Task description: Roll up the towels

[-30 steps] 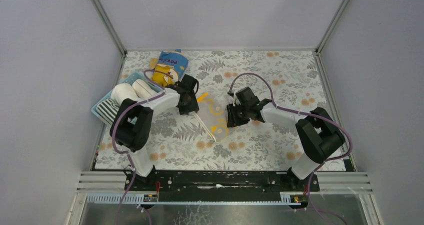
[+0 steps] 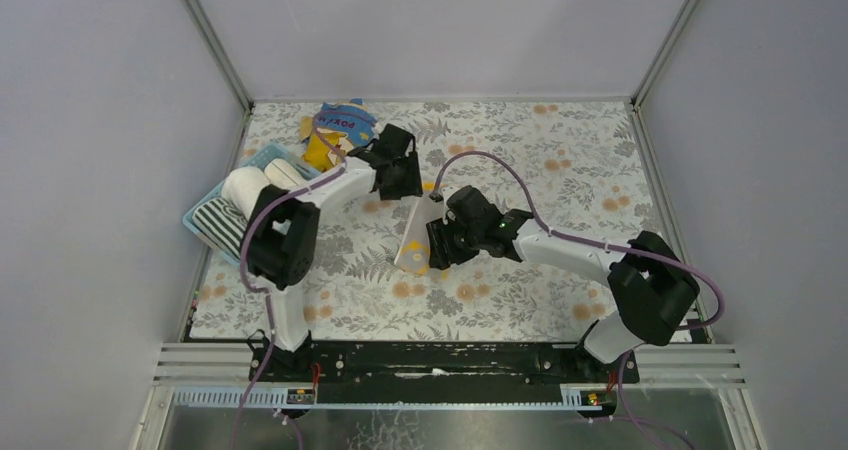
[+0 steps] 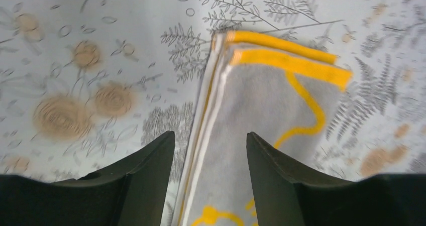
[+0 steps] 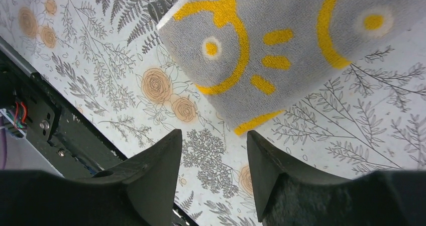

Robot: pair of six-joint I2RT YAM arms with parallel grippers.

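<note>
A grey towel with yellow markings [image 2: 414, 250] lies folded on the patterned table, its long axis running from front to back, partly covered by my arms in the top view. In the left wrist view its far end [image 3: 281, 95] shows stacked layers along the left edge and a yellow hem. My left gripper stands open over that end, nothing between its fingers. Near the front end of the towel [image 4: 226, 50] my right gripper is open too, its fingers apart and empty; the towel's yellow-edged corner lies just beyond the gap between them.
At the left, a light blue basket [image 2: 190, 216] holds rolled white towels [image 2: 245, 187] and a striped one [image 2: 220, 224]. Behind it lies a blue and yellow bag [image 2: 346, 128]. The right half of the table is largely clear, apart from my right arm.
The towel has turned from slanted to nearly straight front to back. My left gripper has moved right and away from the front; my right gripper has shifted left.
</note>
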